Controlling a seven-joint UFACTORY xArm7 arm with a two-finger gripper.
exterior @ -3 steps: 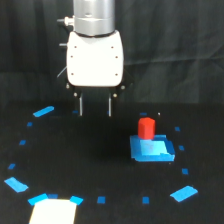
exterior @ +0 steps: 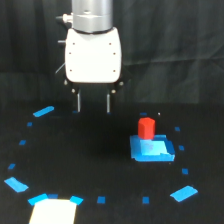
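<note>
My gripper (exterior: 94, 103) hangs over the back of the black table, left of the middle of the camera view. Its two thin fingers are spread wide, and nothing shows between them. To the right and lower in the view is a red block (exterior: 146, 129), well apart from the fingers. It is upright at the back edge of a shallow blue tray (exterior: 137, 153); whether it stands inside or just behind the rim I cannot tell. A lighter blue patch shows on the tray's floor.
A pale cream square (exterior: 53, 212) lies at the front left edge. Blue tape strips (exterior: 16, 185) and small blue marks (exterior: 101, 200) dot the black table. The middle of the table is clear. Dark cloth hangs behind.
My gripper has shifted slightly left and up in the view, its fingers still apart. The red block and the blue tray have not moved.
</note>
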